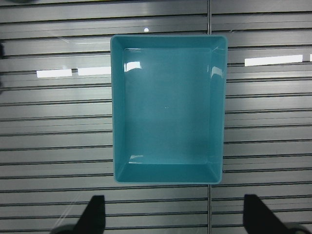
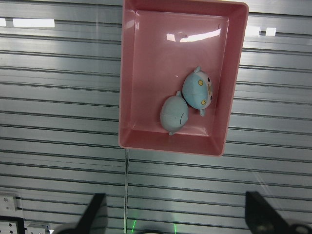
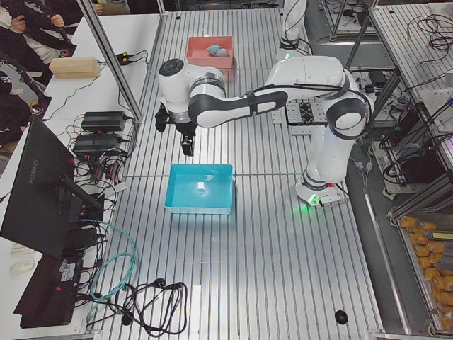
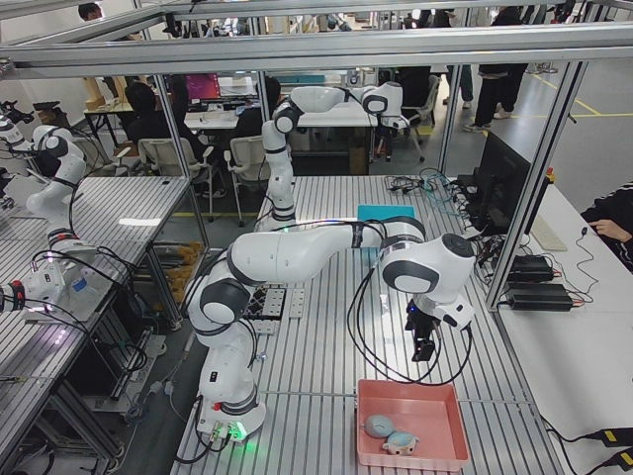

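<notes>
A pink bin (image 2: pixel 146 58) holds two small plush toys, a pale grey-blue one (image 2: pixel 173 114) and a light blue one with yellow spots (image 2: pixel 195 90), side by side. An empty teal bin (image 1: pixel 165 107) stands on the slatted table. My left gripper hangs above and just beside the teal bin, its fingers wide open and empty. My right gripper hangs above the table beside the pink bin, fingers wide open with nothing between them.
A monitor (image 3: pixel 39 184), power boxes (image 3: pixel 102 120) and cables (image 3: pixel 148 304) line the table's edge in the camera left view. Metal frame posts rise at the sides. The table between the bins is largely clear.
</notes>
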